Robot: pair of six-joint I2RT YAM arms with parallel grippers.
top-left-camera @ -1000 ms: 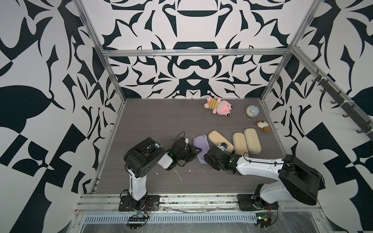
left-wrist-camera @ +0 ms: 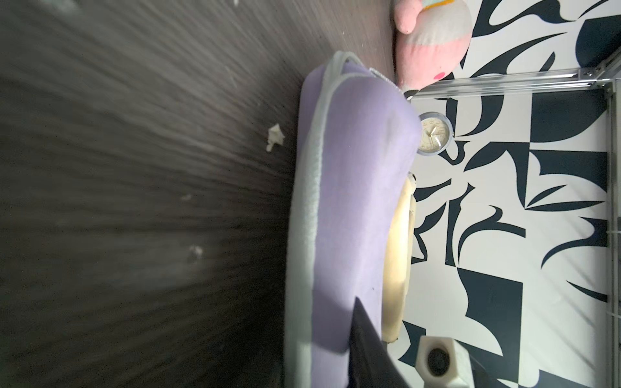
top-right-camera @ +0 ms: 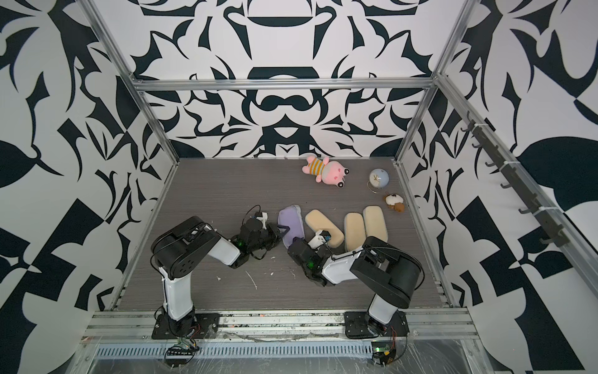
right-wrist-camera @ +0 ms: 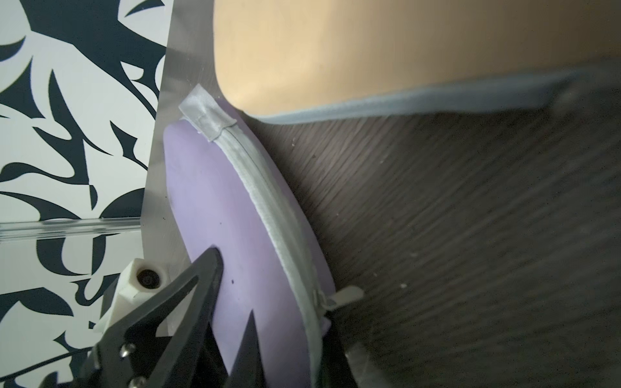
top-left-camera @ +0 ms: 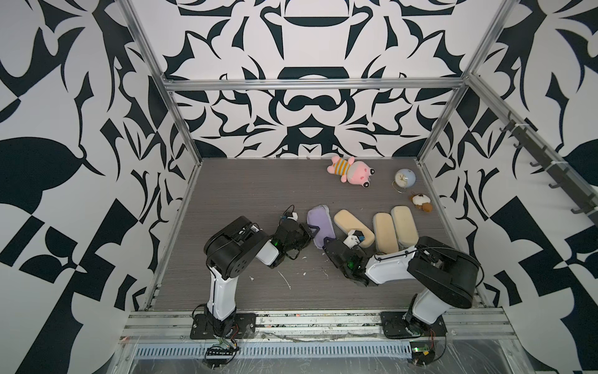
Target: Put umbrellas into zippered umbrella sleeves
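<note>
A purple zippered sleeve point(top-left-camera: 320, 219) with a pale zipper point(right-wrist-camera: 258, 200) lies at the table's middle, between my grippers. My left gripper point(top-left-camera: 310, 231) is at its left side; in the left wrist view a dark finger overlaps the purple body, and the gripper's other finger is hidden. My right gripper point(top-left-camera: 326, 244) is at its lower right end, with dark fingers on both sides of the zipper edge near a puller in the right wrist view; whether they grip cannot be told. Three cream sleeves point(top-right-camera: 320, 225) lie to the right.
A striped pink plush toy point(top-left-camera: 350, 171), a round clock point(top-left-camera: 405, 178) and a small brown-and-white toy point(top-left-camera: 421, 202) lie at the back right. The table's point(top-left-camera: 236, 187) back left is clear. Patterned walls enclose the sides and back.
The purple sleeve and my left gripper have moved slightly toward the back of the table. My right arm has swung leftward, its gripper shifting slightly left.
</note>
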